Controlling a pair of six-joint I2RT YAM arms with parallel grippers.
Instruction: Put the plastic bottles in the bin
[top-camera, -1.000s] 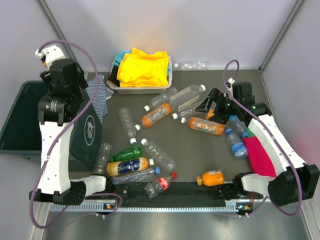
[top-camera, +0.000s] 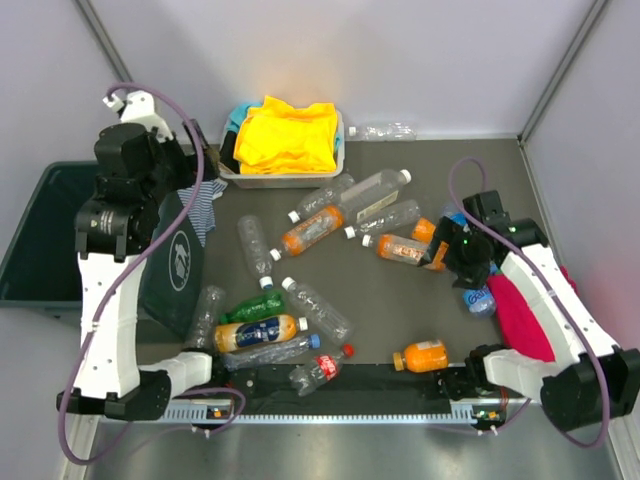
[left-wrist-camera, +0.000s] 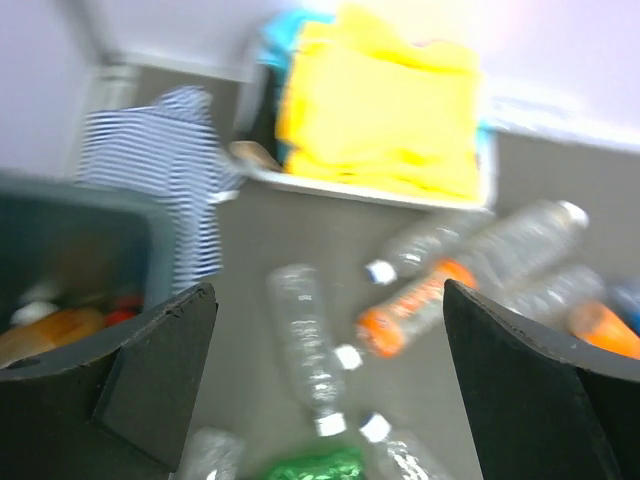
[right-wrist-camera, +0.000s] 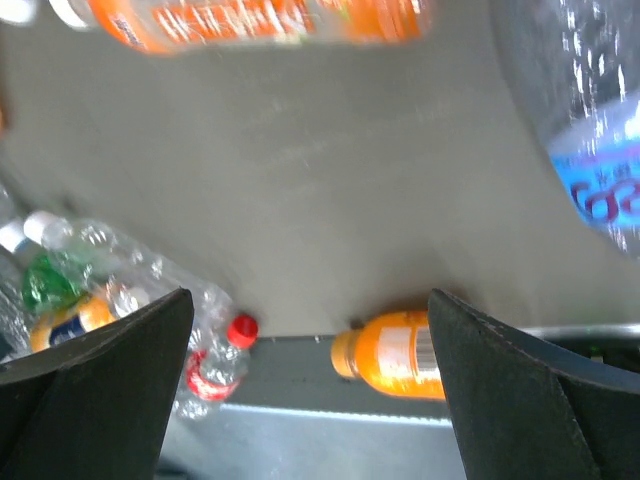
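Note:
Several plastic bottles lie scattered on the dark table, among them a clear bottle (top-camera: 255, 245), a large orange-labelled bottle (top-camera: 318, 224), a green bottle (top-camera: 252, 309) and a small orange bottle (top-camera: 421, 356). The dark green bin (top-camera: 170, 290) stands at the left; the left wrist view shows some items inside it. My left gripper is open and empty, raised at the bin's back right side. On the right, my open right gripper hangs over the bottles, nothing between its fingers. A blue-labelled bottle (right-wrist-camera: 600, 180) lies to its right, an orange-labelled bottle (right-wrist-camera: 270, 18) above.
A white tub (top-camera: 280, 181) with yellow cloth stands at the back wall. Striped cloth (top-camera: 200, 212) lies between bin and tub. Red cloth (top-camera: 520, 318) lies under the right arm. Bare table (top-camera: 400, 300) shows in the middle right.
My left gripper has swung from over the bin toward the right, near the tub. My right gripper has moved right and toward the front, now covering part of the blue-labelled bottles. The bottles look unmoved.

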